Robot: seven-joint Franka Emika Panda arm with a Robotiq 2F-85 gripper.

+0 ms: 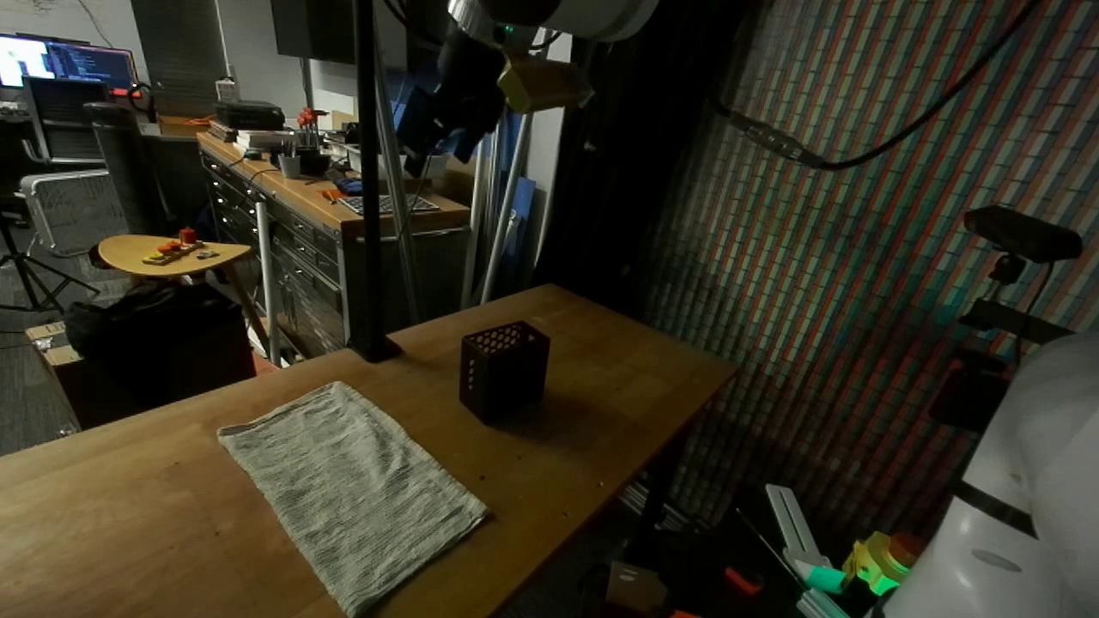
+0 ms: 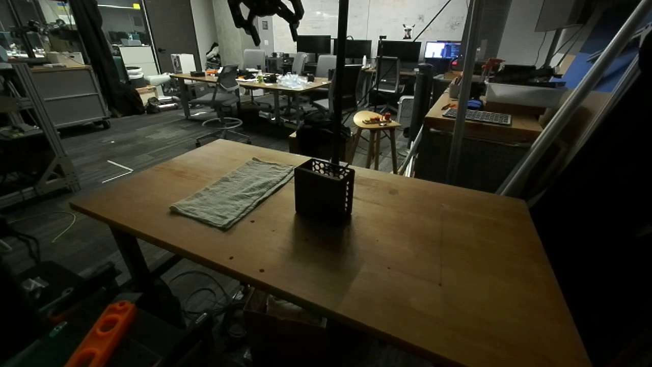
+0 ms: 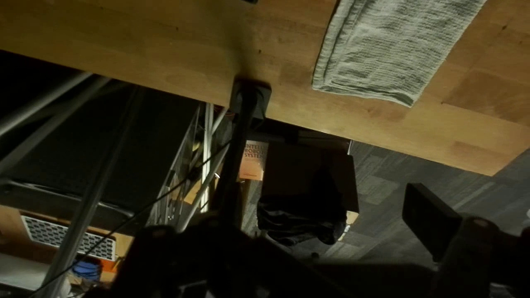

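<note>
A black box-shaped holder with hexagonal holes stands upright on the wooden table. Beside it a grey-green cloth is spread flat, slightly wrinkled; in exterior view 2 the cloth lies left of the holder. High above the table, clear of both, hangs my gripper with its black fingers spread and nothing between them. The wrist view catches the cloth at its top right, while one dark finger shows at lower right. Only a small dark bit at the top edge there may be the holder.
A black vertical post rises from the table's far edge, near the holder. The table's right part in exterior view 2 is bare. Behind the table are a workbench and metal poles.
</note>
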